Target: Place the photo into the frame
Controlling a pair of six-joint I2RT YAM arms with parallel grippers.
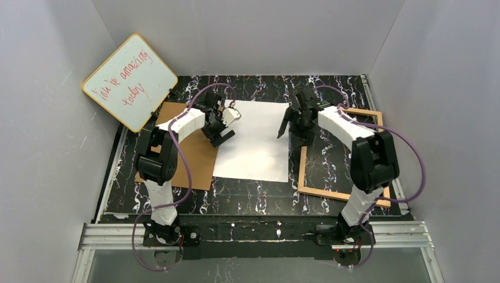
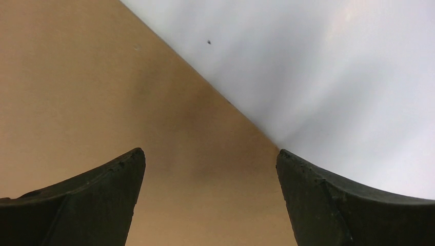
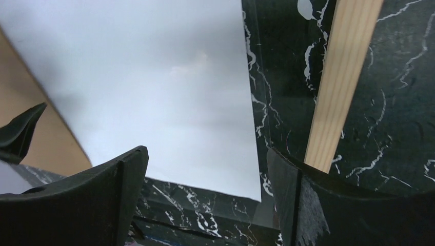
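A blank white sheet, the photo (image 1: 253, 156), lies flat in the middle of the table, its left edge meeting the brown backing board (image 1: 197, 165). To the right rests the empty wooden frame (image 1: 303, 168), dark marble showing through it. Above the seam of board and sheet hangs my left gripper, open, with nothing between its fingers. My right gripper is open too, raised over the sheet's right side near the frame's left bar. In the right wrist view the photo (image 3: 169, 102) and the frame's bar (image 3: 341, 82) lie apart, with a strip of marble between.
A small whiteboard (image 1: 130, 82) with red writing stands at the back left. Grey walls (image 1: 247, 35) enclose the back and sides. A strip of marble (image 1: 253, 200) in front of the sheet is bare.
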